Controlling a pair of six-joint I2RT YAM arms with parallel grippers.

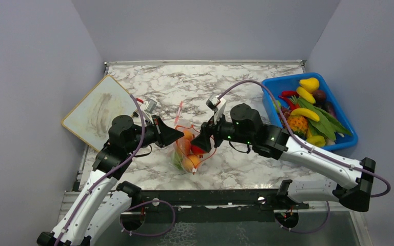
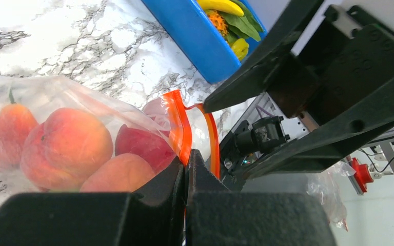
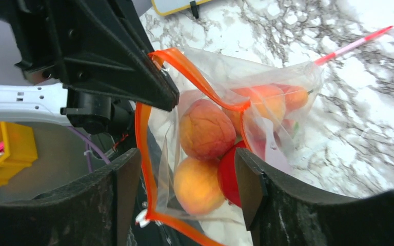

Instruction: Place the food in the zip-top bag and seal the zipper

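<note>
The clear zip bag [image 1: 179,159] with orange zipper [image 2: 176,118] lies mid-table, holding peaches [image 3: 208,128], a red fruit [image 3: 228,174] and greens. My left gripper is shut on the bag's orange zipper edge at the left side of the opening. My right gripper [image 1: 200,143] stands open over the bag's mouth; in its wrist view the fingers flank the opening, with the fruit visible between and beyond them.
A blue bin [image 1: 346,138] of produce sits at the right. A white board [image 1: 90,113] lies at the left. The back of the table is clear.
</note>
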